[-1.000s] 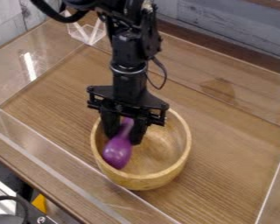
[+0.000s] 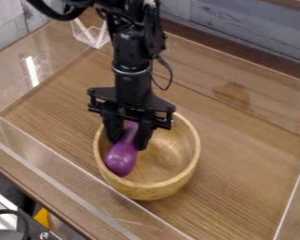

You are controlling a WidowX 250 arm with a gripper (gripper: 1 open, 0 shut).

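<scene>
My black gripper [image 2: 130,127] reaches straight down into a wooden bowl [image 2: 174,175] in the middle of the camera view. A purple eggplant-like object [image 2: 121,156] lies tilted in the left part of the bowl, its upper end between or just under my fingers. Whether the fingers are closed on it is hidden by the gripper body.
The wooden tabletop [image 2: 240,112] is clear to the right and around the back. A clear plastic edge runs along the left, with cables at the lower left corner and a pale wall behind.
My gripper has moved slightly back and shifted a little left. The purple object's upper end shows higher, and the bowl has shifted slightly left.
</scene>
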